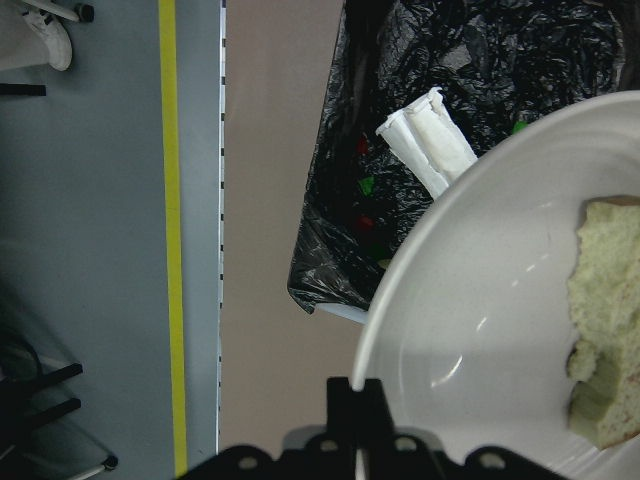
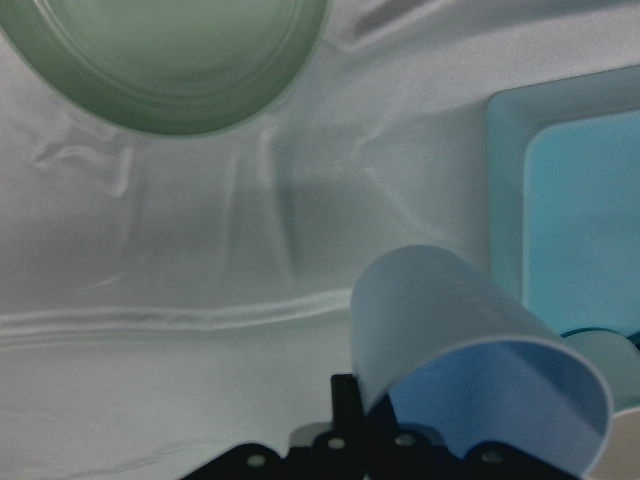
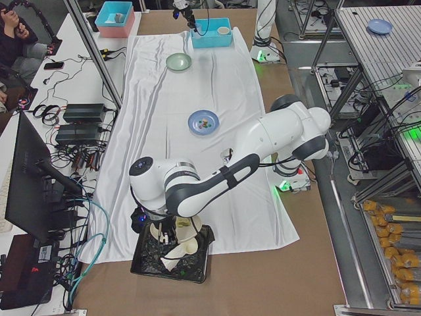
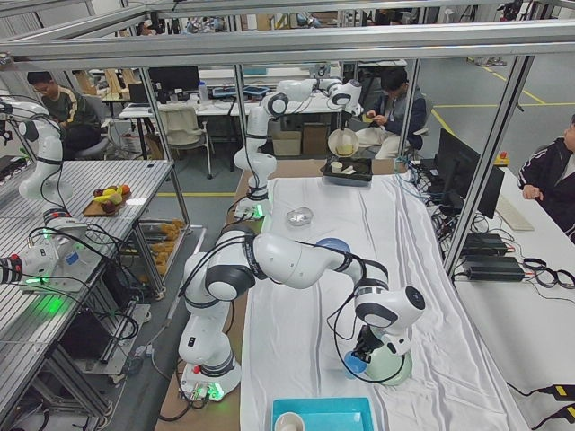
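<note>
My left gripper is shut on the rim of a pale plate (image 1: 470, 330) holding pieces of bread or sponge (image 1: 600, 330), held above a black-lined bin (image 3: 145, 260) that contains white paper-like items (image 1: 430, 140). My right gripper is shut on the rim of a pale blue cup (image 2: 420, 300), over the white cloth beside a turquoise bin (image 2: 505, 190) and a green plate (image 2: 160, 100).
A blue plate (image 3: 197, 128) sits mid-table on the cloth, with a clear crumpled item (image 4: 299, 217) near the left arm. A monitor and cables line the side table.
</note>
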